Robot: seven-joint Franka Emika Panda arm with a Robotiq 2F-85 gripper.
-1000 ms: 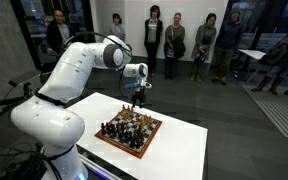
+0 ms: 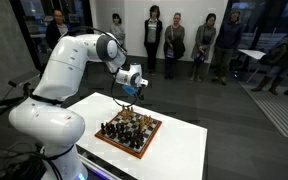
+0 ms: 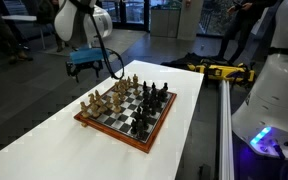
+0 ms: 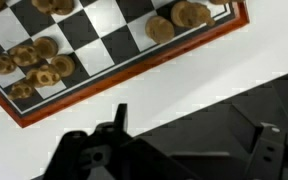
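Observation:
A chessboard (image 2: 144,126) with a reddish-brown rim lies on the white table. Dark pieces (image 3: 152,96) stand along one side of it and light wooden pieces (image 3: 97,104) along the other. My gripper (image 3: 85,69) hangs above the table's far edge, beyond the light-piece side of the board and apart from it. Its fingers are spread wide with nothing between them. The wrist view has the board's rim (image 4: 134,76) and several light pieces (image 4: 46,47) in its upper part, with my gripper below over bare table and the dark floor.
White table surface (image 2: 181,145) is free to the right of the board. Several people stand along the back wall, behind the dark floor (image 2: 214,105). Other equipment (image 3: 224,72) sits past the table in the second exterior view.
The gripper has drifted slightly up and to the left in the first exterior view, with its wrist turning a little. The board and its pieces look unchanged.

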